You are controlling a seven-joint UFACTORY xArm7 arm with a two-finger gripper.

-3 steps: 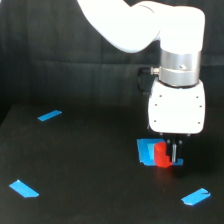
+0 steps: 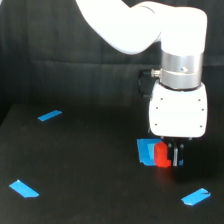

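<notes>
A small red block (image 2: 161, 155) sits on or just above a blue patch (image 2: 146, 150) on the right side of the dark table. My gripper (image 2: 173, 153) points down right at the block, its dark fingers overlapping the block's right side in this view. The fingers are small and dark against the table. Whether they stand open around the block, beside it or shut on it, I cannot tell. Part of the blue patch is hidden behind block and gripper.
Blue tape strips lie at the back left (image 2: 50, 115), the front left (image 2: 24, 188) and the front right (image 2: 196, 197). Bare dark table (image 2: 90, 160) fills the middle and left. A dark curtain (image 2: 70, 60) hangs behind.
My gripper is slightly farther to the front than a second ago. The red block appears in nearly the same place on the blue patch.
</notes>
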